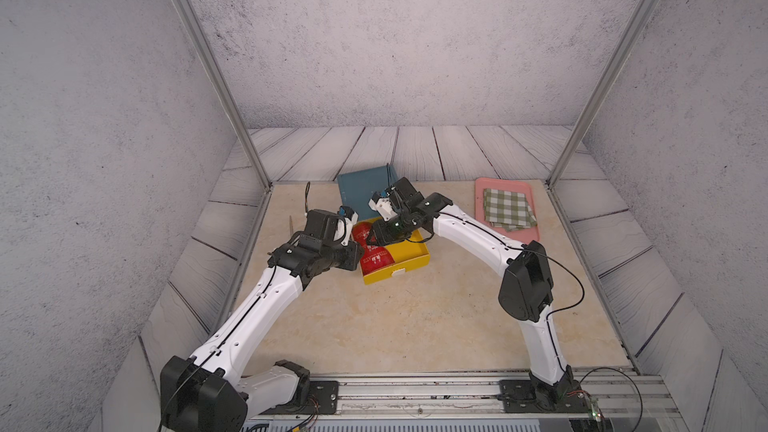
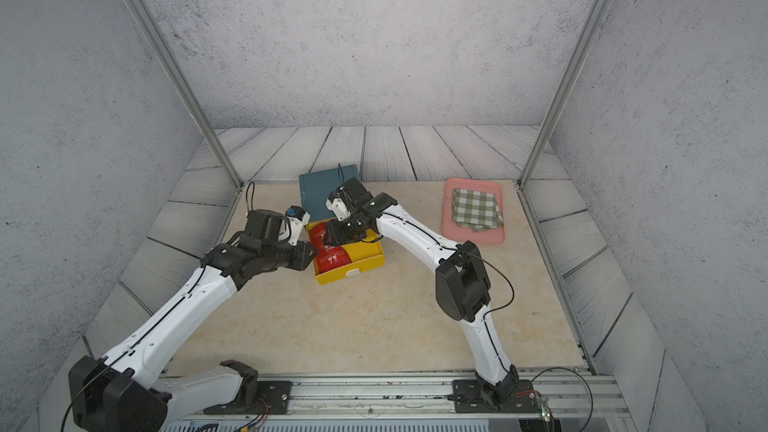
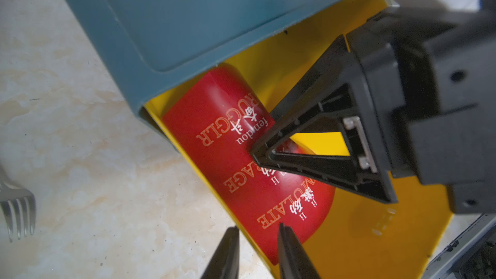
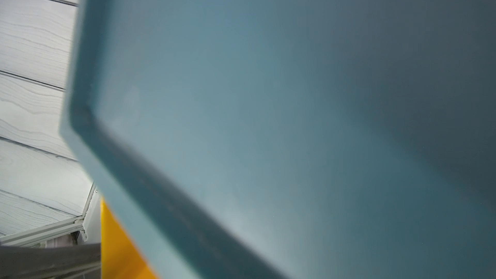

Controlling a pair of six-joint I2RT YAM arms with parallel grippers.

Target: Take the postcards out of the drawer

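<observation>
The yellow drawer (image 1: 412, 264) is pulled out from under a teal top (image 3: 206, 15). Red postcards (image 3: 232, 124) with white and gold lettering lie along its left side, bowed upward and narrowed at the middle. My right gripper reaches in from the right, its fingertips against the cards at that narrowed spot. Whether they have closed on a card cannot be made out. At the drawer's left wall, my left gripper is shut with the wall's edge between its fingers. The teal surface (image 4: 232, 124) fills most of the right wrist view, which hides the right fingers.
A fork (image 3: 18, 204) lies on the table left of the drawer. A pink tray (image 1: 532, 232) with a folded checked cloth (image 1: 508, 209) stands at the back right. The front of the table (image 1: 416, 328) is clear.
</observation>
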